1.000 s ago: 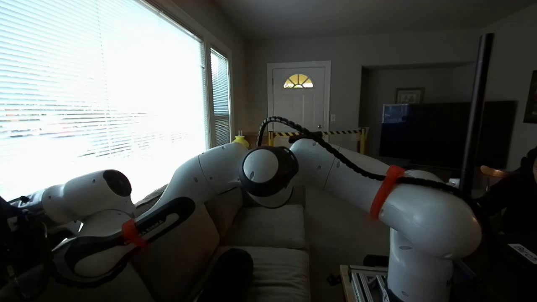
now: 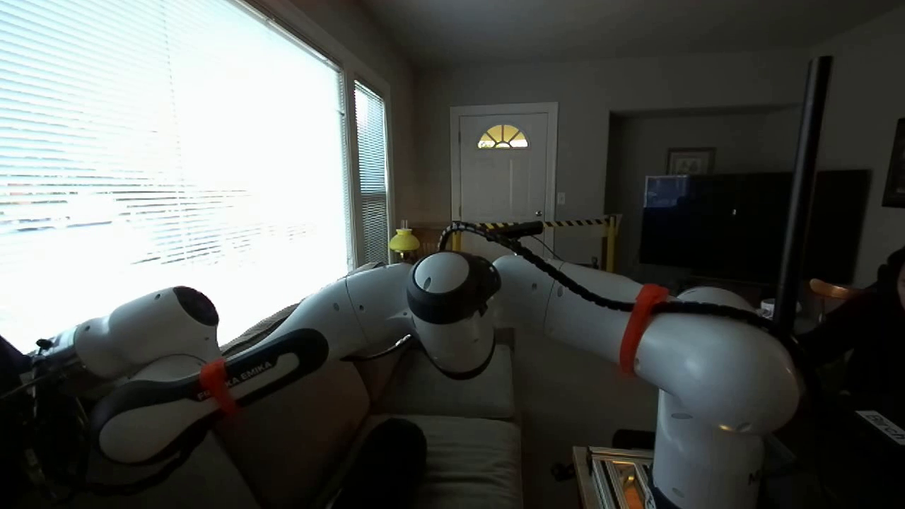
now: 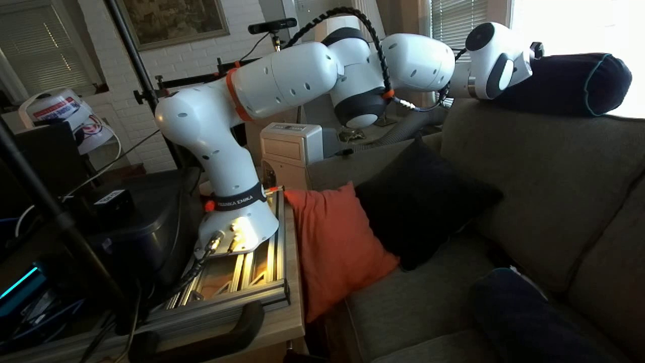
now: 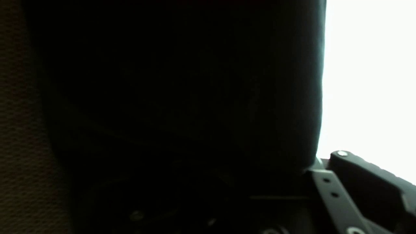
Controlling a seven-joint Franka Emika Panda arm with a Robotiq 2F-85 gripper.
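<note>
A dark cushion with a teal edge (image 3: 607, 78) lies along the top of the couch back (image 3: 532, 145), by the bright window. The arm's wrist (image 3: 497, 60) is right beside its near end, and the cushion blocks sight of my fingers there. At the left edge of exterior view 1, my gripper (image 2: 21, 373) is a dark shape. Black cloth (image 4: 187, 85) fills most of the wrist view, pressed close to my hand. A metal finger link (image 4: 341, 199) shows at lower right. My gripper is shut; the fingertips are lost in darkness, and nothing can be made out between them.
On the couch seat are an orange pillow (image 3: 338, 242), a black pillow (image 3: 423, 199) and a dark rounded cushion (image 3: 520, 317). The window (image 2: 195, 170) is close behind the couch. The wooden base table (image 3: 293, 302) adjoins the seat.
The arm's middle joint has sunk a little, and the upper arm lies lower. My wrist has shifted only slightly. The rounded cushion on the seat has stayed put.
</note>
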